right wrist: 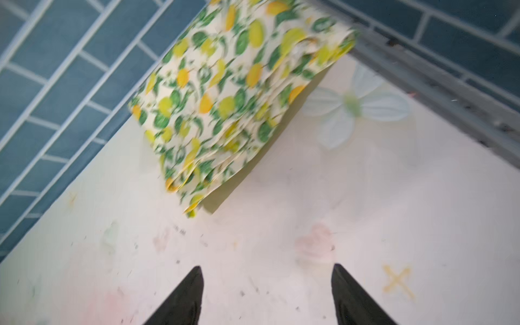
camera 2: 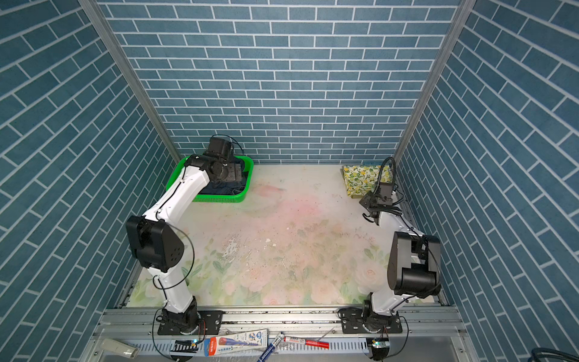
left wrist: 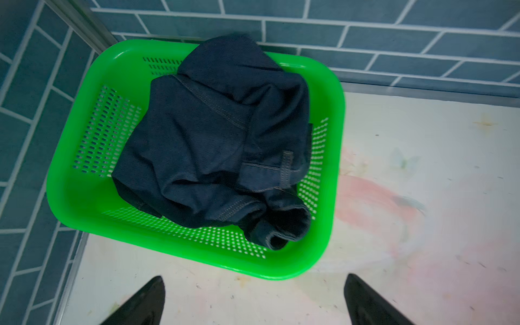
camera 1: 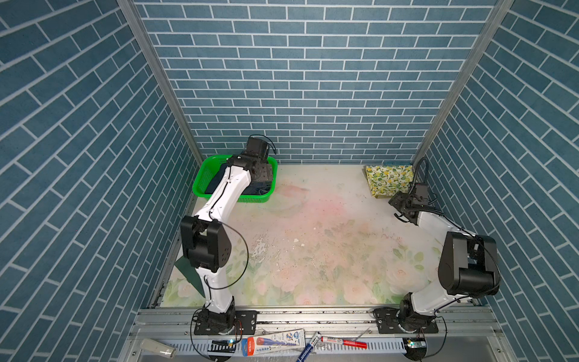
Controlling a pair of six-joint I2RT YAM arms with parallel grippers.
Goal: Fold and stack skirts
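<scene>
A crumpled dark navy skirt lies in the green basket at the back left. Above that basket hangs my left gripper, its fingers wide apart and nothing between them. At the back right, a lemon-print skirt lies folded into a flat rectangle on the table. Just in front of it is my right gripper, fingers apart and empty. In the right wrist view the folded cloth is clear of both fingertips. From the top left view, my left arm hides part of the basket and the navy cloth.
The middle of the table is bare apart from small pale scraps. Brick-patterned walls close in the back and sides. Along the front rail lie a red marker, a blue marker and a packet.
</scene>
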